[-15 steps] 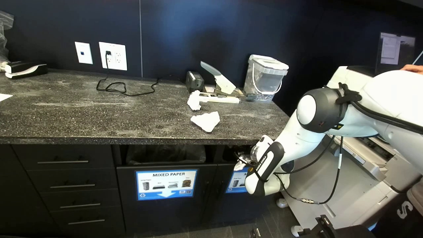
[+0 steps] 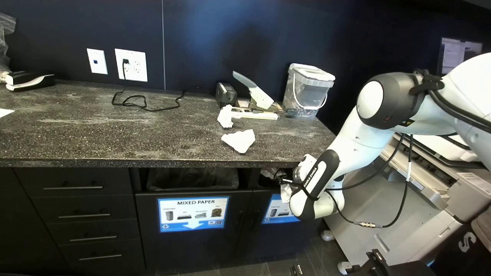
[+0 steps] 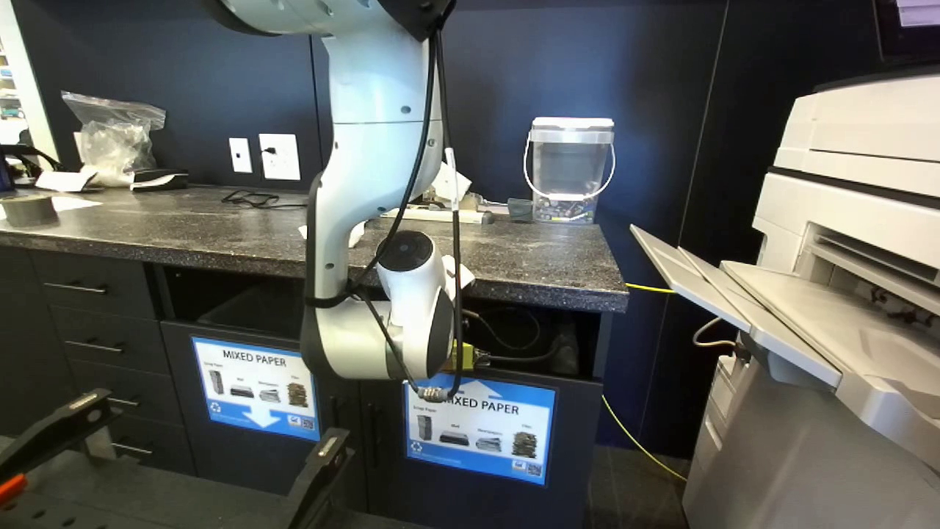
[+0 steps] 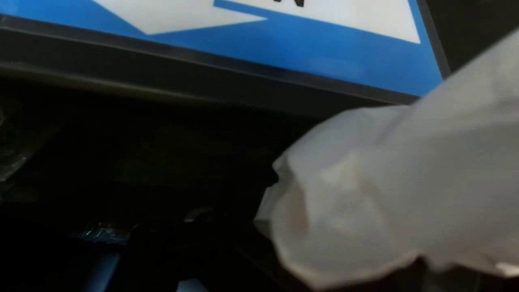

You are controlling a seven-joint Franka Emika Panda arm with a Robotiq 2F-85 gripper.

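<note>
My gripper [image 2: 284, 180] is at the front edge of the counter, by the right-hand bin opening, largely hidden by the arm and paper. Its fingers stand open, though the fingers are hard to make out in the dark wrist view. White crumpled paper [image 4: 369, 194] fills the right of the wrist view, close to the camera; whether it touches a finger cannot be told. From outside, white paper [image 2: 285, 192] shows just under the gripper. Two more crumpled white papers, one nearer the front [image 2: 239, 140] and one farther back [image 2: 225, 117], lie on the counter.
Two bin fronts carry mixed-paper signs [image 2: 193, 214]. A stapler [image 2: 257, 99] and a lidded clear bucket [image 2: 309, 89] stand at the back of the counter [image 2: 115, 138]. A printer [image 3: 846, 291] is at the right. The left counter is mostly clear.
The arm has risen, and its wrist has shifted slightly up and right. White paper by the gripper shows larger and farther right than before. The two papers on the counter have not moved.
</note>
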